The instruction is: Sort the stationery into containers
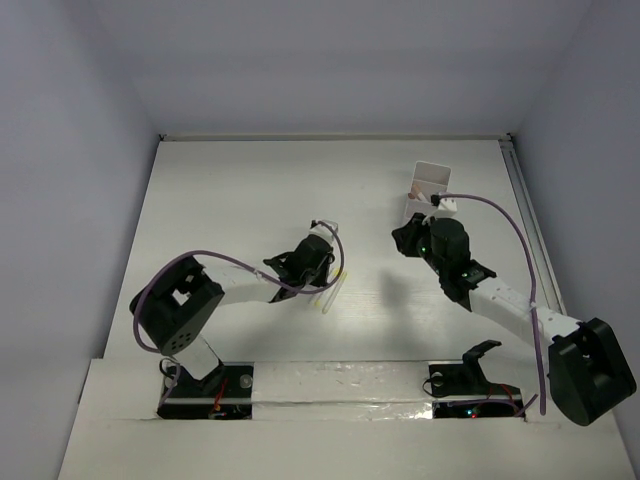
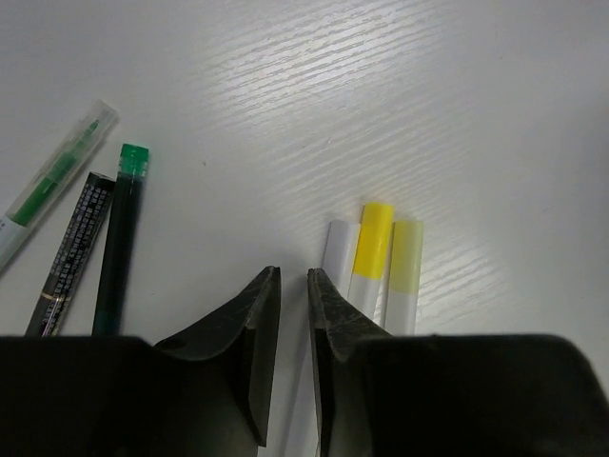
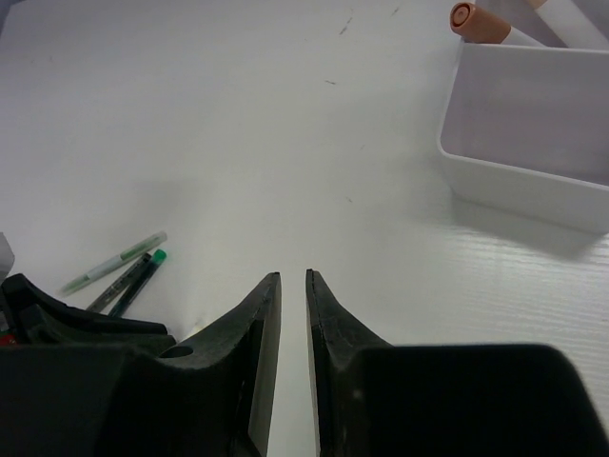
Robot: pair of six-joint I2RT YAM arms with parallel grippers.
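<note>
My left gripper hangs low over the pale tubes, among them a white one [image 2: 338, 249], a yellow-capped one [image 2: 374, 238] and a pale yellow one [image 2: 406, 257]; its fingers are slightly apart, nothing clearly between them. Left of it lie a green pen [image 2: 57, 176], a dark printed pen [image 2: 71, 252] and a green-capped pen [image 2: 125, 238]. My right gripper is slightly open over bare table, below and left of the white container [image 3: 523, 190], which holds brown-capped markers [image 3: 490, 24].
The container stands at the back right of the table. The back left and centre of the table are clear. Grey walls enclose the sides and back.
</note>
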